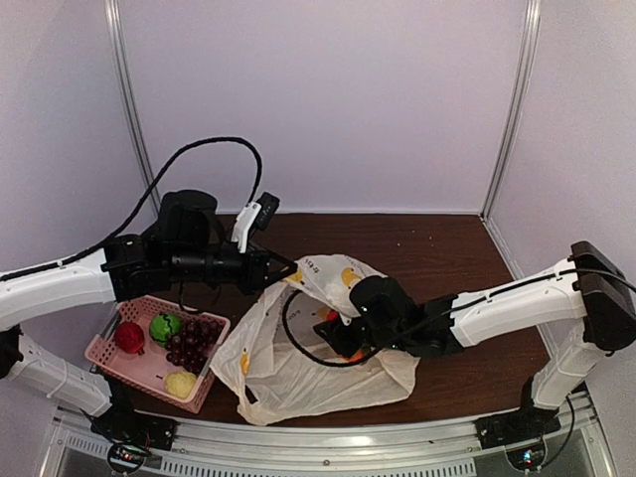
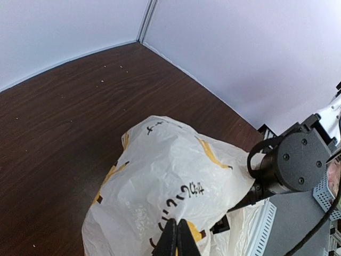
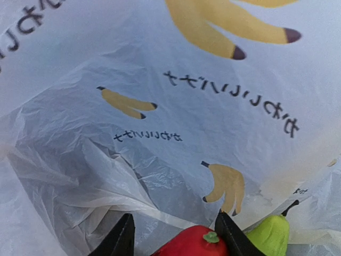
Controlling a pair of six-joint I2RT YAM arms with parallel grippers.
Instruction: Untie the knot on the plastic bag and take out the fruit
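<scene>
The white plastic bag [image 1: 318, 397] with printed bananas lies open at the front of the table. My left gripper is shut on the upper edge of its mouth, holding that edge raised. Inside the bag, my right gripper is shut on a red fruit [image 3: 192, 242] with a small green stem, its fingers [image 3: 123, 234] on either side. A green pear [image 3: 272, 234] rests just right of the fingers. An orange fruit [image 1: 355, 355] shows beneath the right gripper in the top view.
A pink basket [image 1: 139, 373] at the left front holds a red fruit, a green one, dark grapes and a pale yellow fruit. Behind the bag, the dark table [image 1: 427, 243] is bare. A black cable loops across the bag's mouth.
</scene>
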